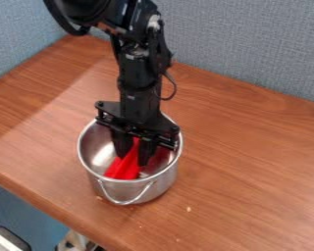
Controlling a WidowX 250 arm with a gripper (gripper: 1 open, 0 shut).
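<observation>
A silver metal pot (165, 183) with a wire handle stands on the wooden table near its front left edge. My black gripper (133, 149) reaches down into the pot from above, its fingers shut on a red object (123, 169) that lies inside. The exact shape of the red object is partly hidden by the gripper and the pot's rim.
The wooden table (251, 157) is clear to the right and at the back left. A grey textured wall (251, 39) stands behind it. Past the front left edge is a blue floor with some dark items.
</observation>
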